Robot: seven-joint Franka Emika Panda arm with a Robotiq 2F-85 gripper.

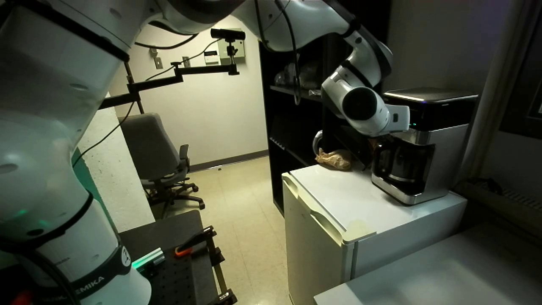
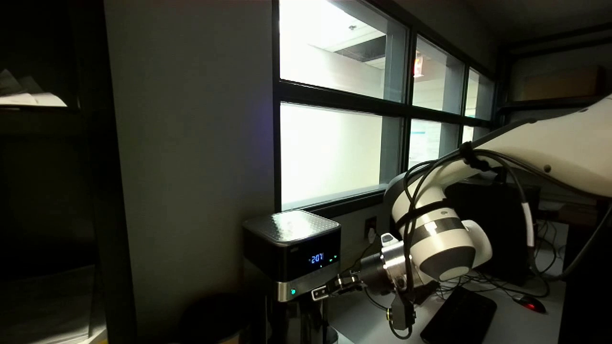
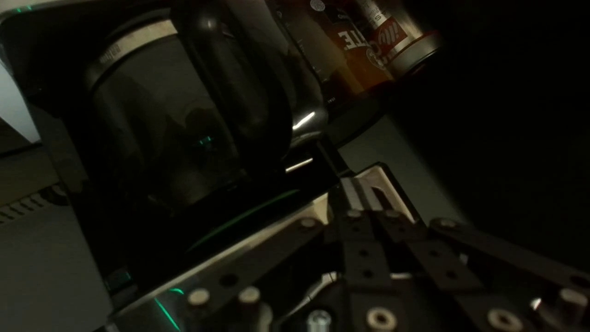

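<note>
A black and steel coffee maker (image 1: 449,152) stands on the small white fridge. Its lit clock (image 2: 316,258) and a green-lit button (image 2: 293,292) show on the front in exterior view 2. My gripper (image 2: 319,293) is shut at that front panel, its tips just right of the green-lit button; whether they touch the machine I cannot tell. Below, the glass carafe (image 3: 166,121) sits in the machine, its black handle (image 3: 238,94) facing outward in the wrist view. In that dark view, the shut fingers (image 3: 354,194) show nothing between them.
On the fridge top (image 1: 330,198), a crumpled brown bag (image 1: 335,159) lies left of the machine. A jar with an orange label (image 3: 354,44) and a can (image 3: 395,38) stand beside the carafe. The fridge's front part is clear.
</note>
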